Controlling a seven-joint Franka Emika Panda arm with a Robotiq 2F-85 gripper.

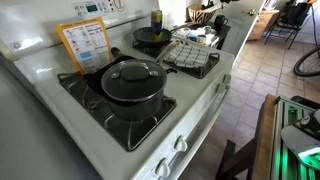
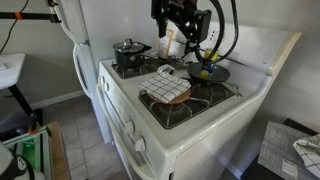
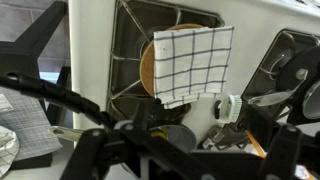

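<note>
A white checked cloth (image 3: pixel 193 65) lies over a round brown item (image 3: pixel 148 70) on the stove (image 2: pixel 180 137), covering much of it. In exterior view 2, the cloth (image 2: pixel 165 88) sits on the near burner area. My black gripper is above the stove, its fingers spread and no object visible between them. A lidded black pot (image 1: pixel 134 85) stands on the burners at the other end of the stove. The dark frying pan (image 2: pixel 208 72) lies near the back, with a bottle (image 1: pixel 156 20) standing at it.
A white brush-like item (image 3: pixel 230 108) lies near the stove's back. An orange-edged sheet (image 1: pixel 88 42) leans against the back panel. Knobs (image 1: pixel 181 144) line the stove front. Floor (image 1: pixel 258 75) shows beyond, and a patterned cloth (image 2: pixel 290 147) lies off to the right.
</note>
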